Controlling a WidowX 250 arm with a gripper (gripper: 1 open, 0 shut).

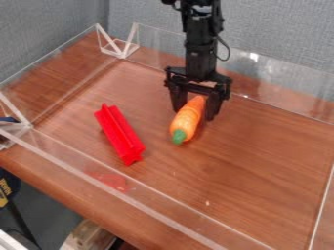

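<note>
An orange toy carrot (pixel 189 115) with a green tip lies on the wooden table (pixel 241 181), tip toward the front. My black gripper (pixel 197 92) is over the carrot's back end, its two fingers to either side of it; whether they touch it or are shut on it I cannot tell. A red bar-shaped object (pixel 119 133) lies apart on the left.
Clear plastic walls edge the table, with white brackets (pixel 117 44) at the back left and left side. The right and front of the table are clear.
</note>
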